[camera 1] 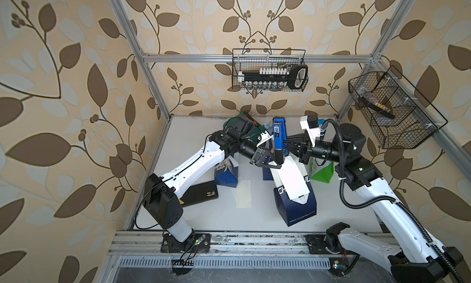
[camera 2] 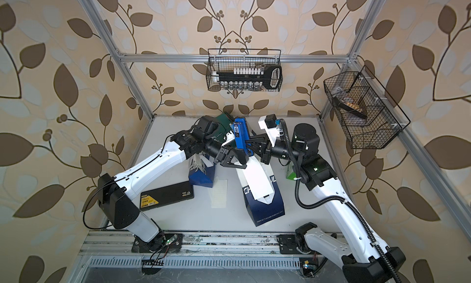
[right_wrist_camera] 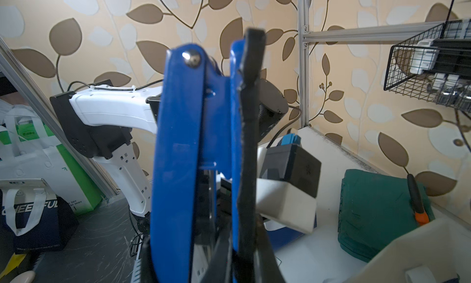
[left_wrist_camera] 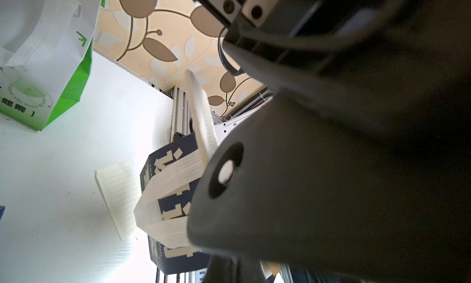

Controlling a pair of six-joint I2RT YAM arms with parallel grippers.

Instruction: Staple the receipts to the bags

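My right gripper is shut on a blue stapler, held upright with its lower end at the top of a navy-and-white bag. The stapler fills the middle of the right wrist view; whether paper lies between its fingers is hidden. A white paper strip, apparently a receipt, drapes down the bag's face. My left gripper is shut at the bag's thin top edge, just left of the stapler. In the left wrist view the stapler's dark base covers much of the scene, beside the bag's pale handle.
A blue bag stands left of centre, and a green-and-white bag is behind the right arm. Pale paper lies on the table near a black box. Green cloth is at the back.
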